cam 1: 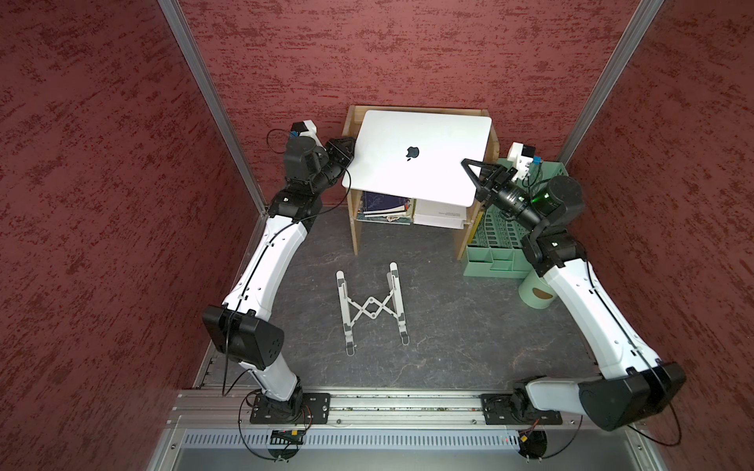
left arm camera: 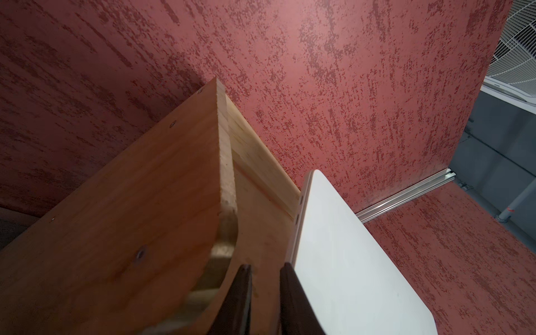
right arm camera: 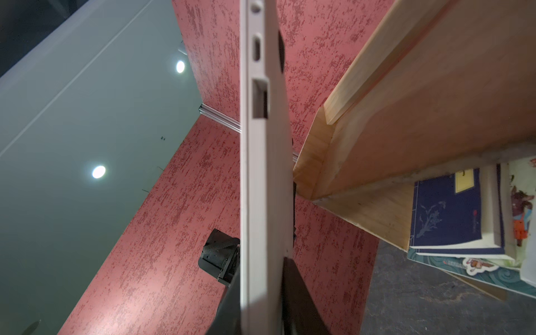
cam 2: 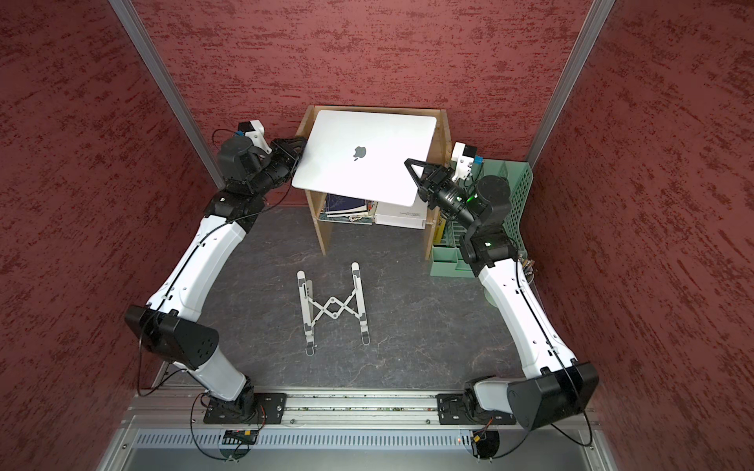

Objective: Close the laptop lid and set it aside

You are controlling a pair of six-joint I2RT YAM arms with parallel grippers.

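A closed silver laptop with an Apple logo is held over the top of a wooden shelf. In the right wrist view its thin edge runs upright between the fingers of my right gripper, which is shut on its right side. My left gripper is at the laptop's left end; in the left wrist view its two fingertips stand part apart, beside the laptop's white lid and the shelf's side board.
Books fill the shelf below. A laptop stand lies spread open on the floor in front. A green rack stands right of the shelf, with a green cylinder near it.
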